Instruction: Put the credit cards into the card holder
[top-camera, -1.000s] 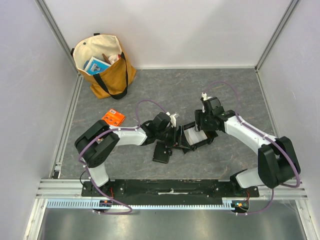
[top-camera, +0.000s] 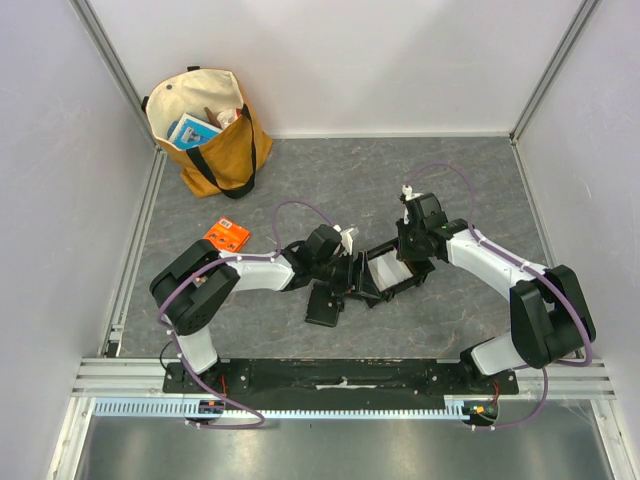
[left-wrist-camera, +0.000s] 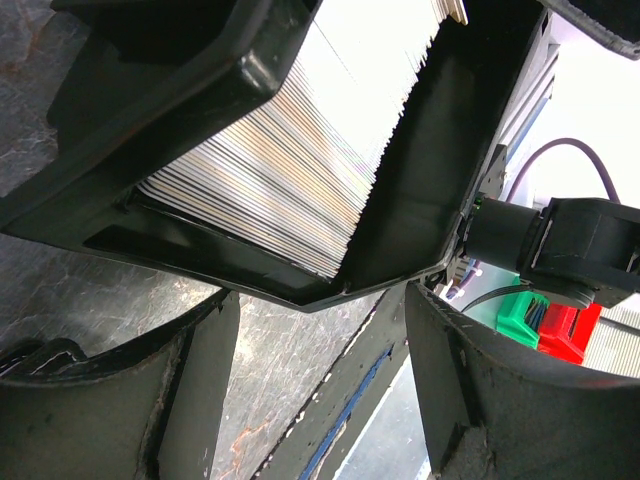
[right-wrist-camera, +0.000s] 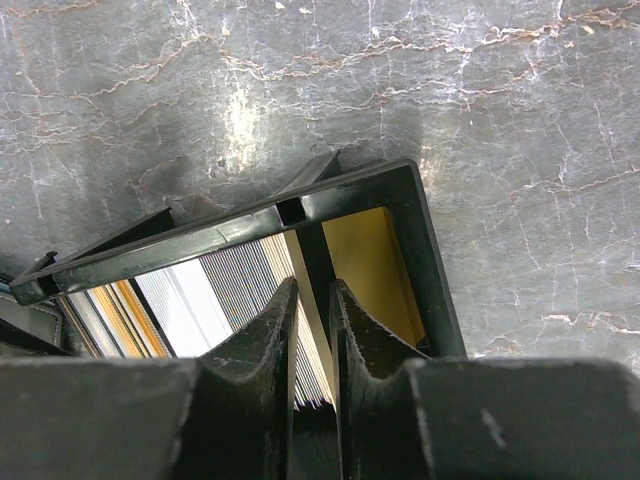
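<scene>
The black card holder, packed with cards, lies at the middle right of the table in the top view. My left gripper stands open at one end of it, beside its corner. My right gripper is over the holder, fingertips close together at a pale card edge beside a dark gap and a gold panel; whether it grips a card is unclear.
A mustard tote bag with items inside stands at the back left. An orange item and a dark flat object lie on the table. The back middle is clear.
My right gripper has shifted slightly over the holder, and its fingers look closer together in the top view. My left arm has not visibly moved.
</scene>
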